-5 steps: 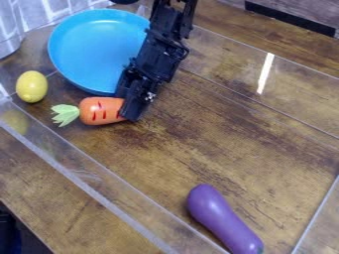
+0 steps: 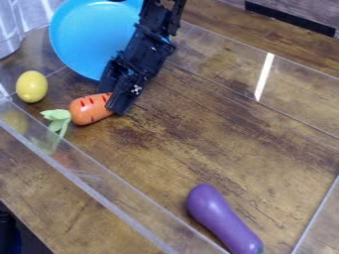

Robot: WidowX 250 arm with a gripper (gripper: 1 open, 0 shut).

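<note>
A toy carrot (image 2: 90,109) with a pale green top lies on the wooden table at the left, its top toward the lower left. The black gripper (image 2: 119,97) is down at the carrot's upper right end, close to or touching it; its fingertips are hard to make out against the dark arm. A blue bowl (image 2: 77,40) sits behind the carrot, at the upper left.
A yellow lemon (image 2: 32,86) stands left of the carrot, near a clear plastic edge. A purple eggplant (image 2: 223,218) lies at the lower right. The centre and right of the table (image 2: 232,124) are otherwise clear.
The carrot has turned, its green top swinging downward, and the gripper has shifted slightly about its upper right end.
</note>
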